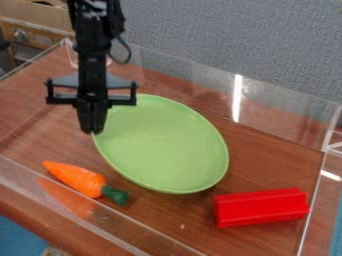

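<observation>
The black gripper (91, 122) hangs just over the left rim of a green plate (158, 145), its fingers close together and nothing seen between them. An orange toy carrot (75, 178) with a green top lies on the wooden surface at the lower left, below and apart from the gripper, angled toward the bottom right.
A red block (261, 207) lies at the lower right. Clear low walls edge the wooden surface (34, 130), with a grey panel behind. Bare wood shows to the left and between plate and block.
</observation>
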